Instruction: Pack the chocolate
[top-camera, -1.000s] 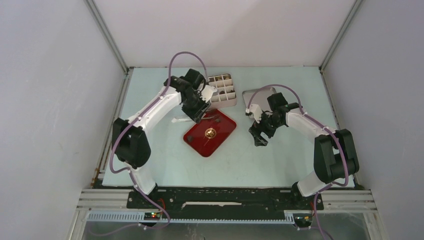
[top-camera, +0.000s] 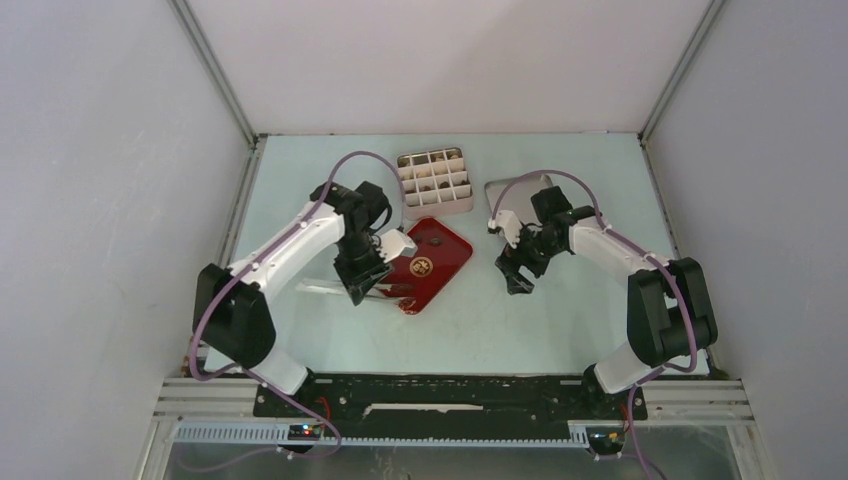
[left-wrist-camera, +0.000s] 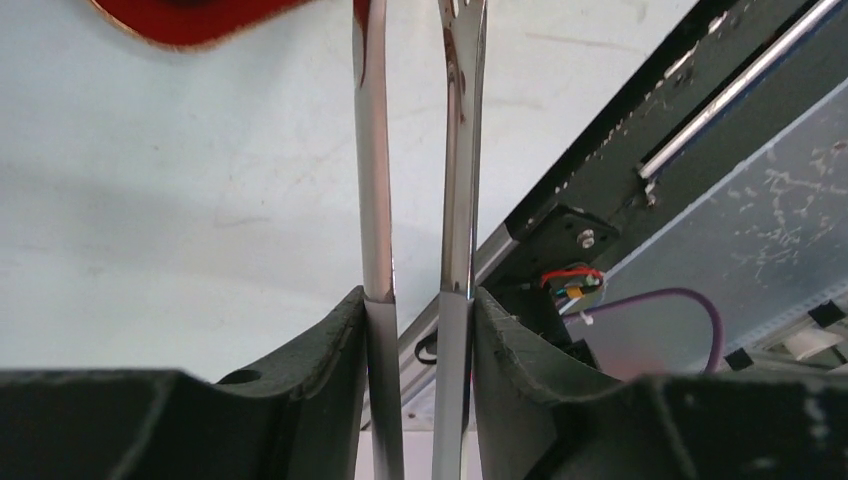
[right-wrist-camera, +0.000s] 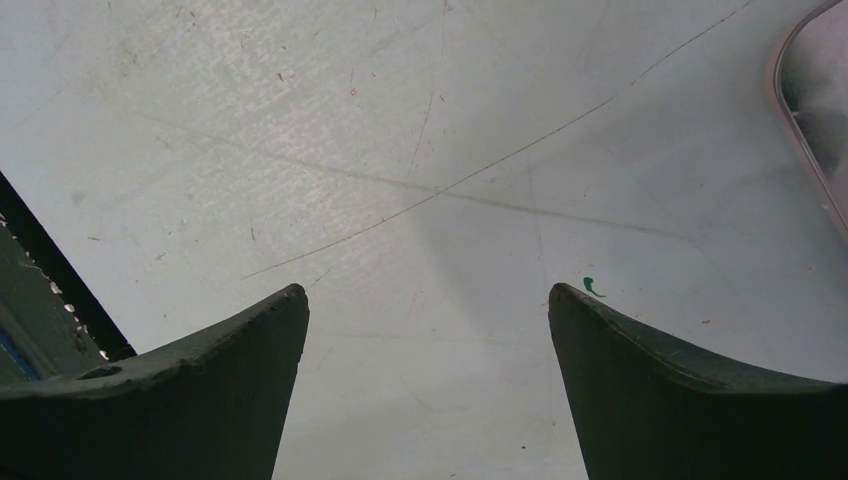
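Note:
A red tray (top-camera: 440, 270) holds dark chocolates (top-camera: 434, 241) and has a round gold emblem in its middle. My left gripper (top-camera: 398, 294) has its long steel tongs over the tray's front-left corner; in the left wrist view they stand part open, with their tips out of sight at the top edge, so what lies between them is hidden. My right gripper hangs open over bare table right of the red tray, nothing between its fingers.
A pink compartment box (top-camera: 435, 200) with pieces in some cells stands behind the red tray. A grey tray (top-camera: 495, 192) lies behind my right arm. The front middle of the table is clear.
My left gripper has moved toward the front and left, from the back of the red tray to its front-left corner. The right arm has barely moved.

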